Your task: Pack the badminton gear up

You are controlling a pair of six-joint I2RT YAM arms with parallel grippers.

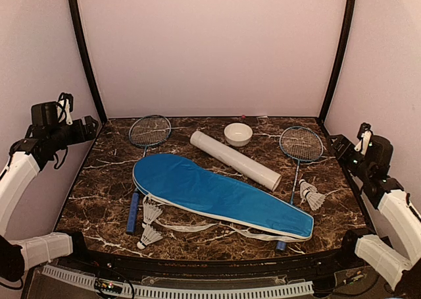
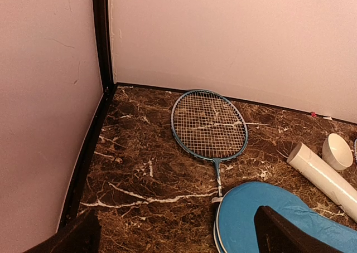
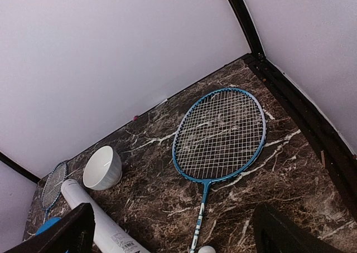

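A blue racket bag [image 1: 223, 195] with a white zip edge lies slantwise across the table, covering part of two rackets. The left racket [image 1: 150, 132] shows its head at the back and its blue grip [image 1: 132, 213] in front of the bag. The right racket [image 1: 301, 145] has its shaft running under the bag's narrow end. Two shuttlecocks [image 1: 150, 223] lie front left, and others [image 1: 311, 195] sit at the right. A white tube [image 1: 235, 160] rests behind the bag. Both my left gripper [image 1: 94, 128] and right gripper [image 1: 336, 144] hang open and empty at the sides, apart from everything.
A white bowl [image 1: 238, 134] stands behind the tube. Pale straps [image 1: 191, 227] trail along the bag's front edge. Walls close off the back and both sides. Bare marble tabletop [image 1: 102, 184] shows at the left.
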